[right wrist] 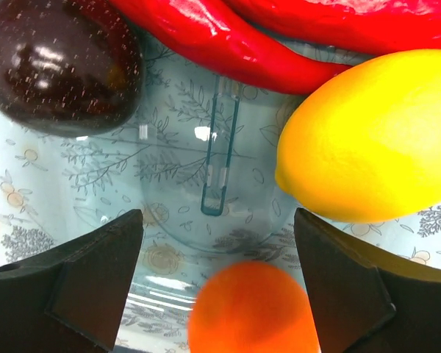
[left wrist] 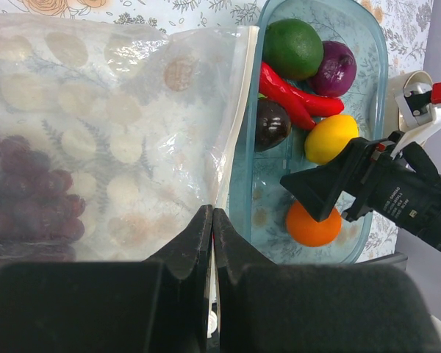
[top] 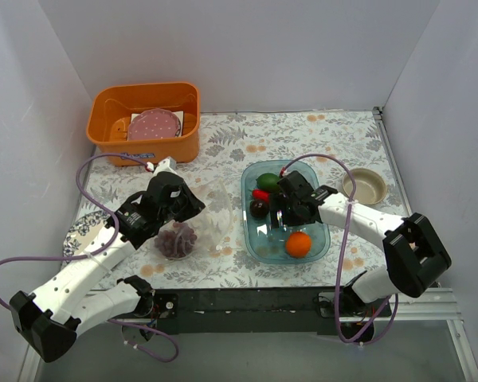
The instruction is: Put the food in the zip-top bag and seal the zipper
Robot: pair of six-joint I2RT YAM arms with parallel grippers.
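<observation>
In the left wrist view, a clear zip top bag (left wrist: 95,147) lies flat with dark red grapes (left wrist: 33,198) inside. My left gripper is shut on the bag's open edge at the zipper strip. Over the blue-tinted clear bin (top: 255,247), my right gripper stands open and empty. The orange (right wrist: 253,312) lies in the bin, low between the spread fingers and not gripped. A lemon (right wrist: 375,136) sits by the right finger. Two red peppers (left wrist: 298,95), an avocado (left wrist: 292,49), a purple onion (left wrist: 334,68) and a dark round eggplant-like item (left wrist: 271,123) fill the bin's far part.
At the back left stands an orange tub (top: 107,123) with a pink dotted plate inside. A beige bowl (top: 366,187) sits to the right of the bin. Behind the bag and bin, the patterned tabletop (top: 215,143) is clear.
</observation>
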